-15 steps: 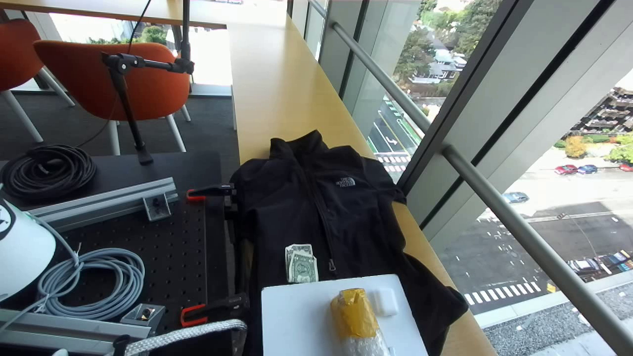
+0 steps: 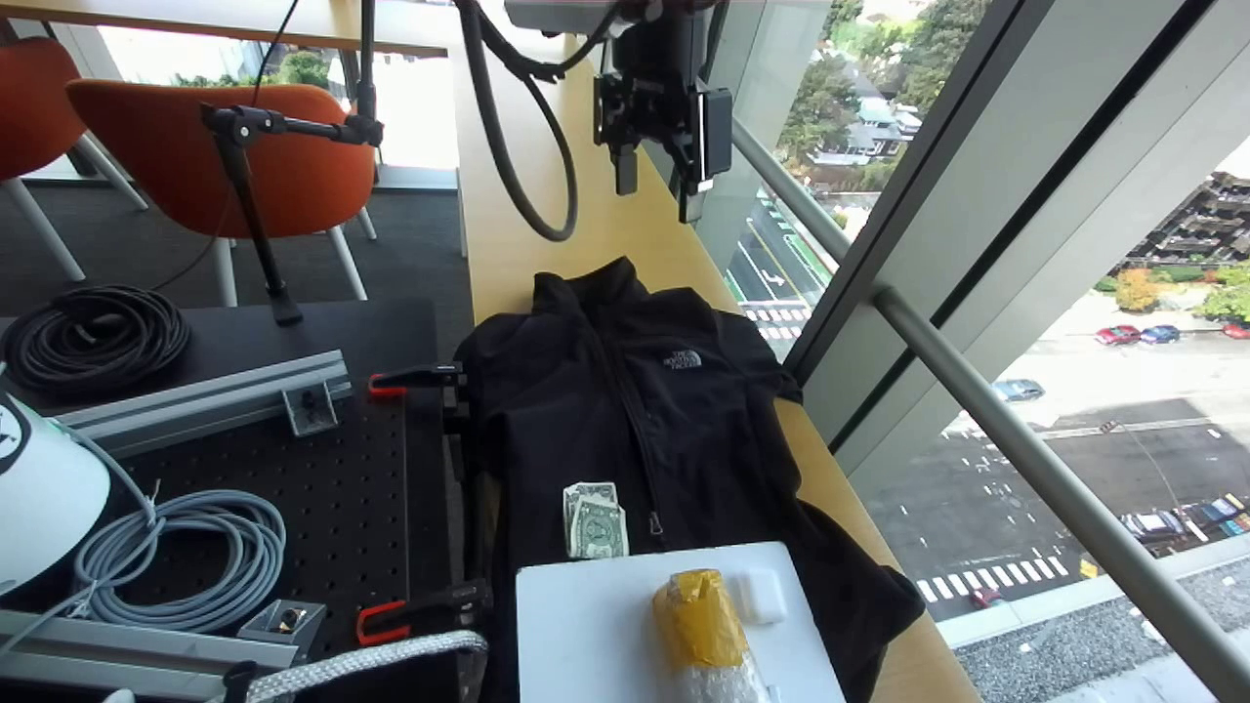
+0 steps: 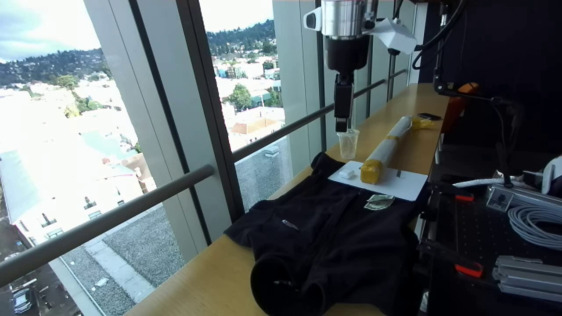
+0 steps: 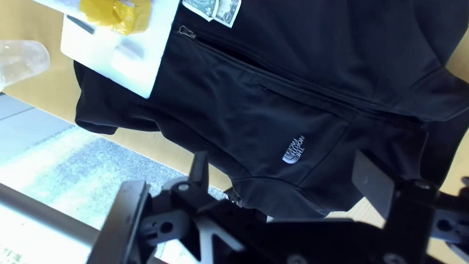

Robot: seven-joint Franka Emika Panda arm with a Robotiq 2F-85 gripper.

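Note:
My gripper (image 2: 658, 199) is open and empty, its fingers spread in the wrist view. It hangs in the air above the collar end of a black jacket (image 2: 715, 434), clear of the cloth. The jacket lies face up on the wooden table, its zipper running lengthwise and a white logo on the chest. Folded dollar bills (image 2: 595, 521) rest on the jacket beside the zipper. A white board (image 2: 586, 633) covers the jacket's hem. On the board are a yellow-taped roll (image 2: 703, 621) and a small white case (image 2: 762, 596).
A clear plastic cup (image 3: 347, 144) stands on the table beyond the board. Windows and a metal rail (image 2: 996, 410) border one side. Along the other runs a black perforated table (image 2: 352, 492) with clamps and coiled cables (image 2: 187, 557). Bare wood (image 3: 200, 284) shows past the collar.
The arm and open gripper have come into exterior view 1 at the top, over the table beyond the collar. The jacket, bills, board and roll have not moved.

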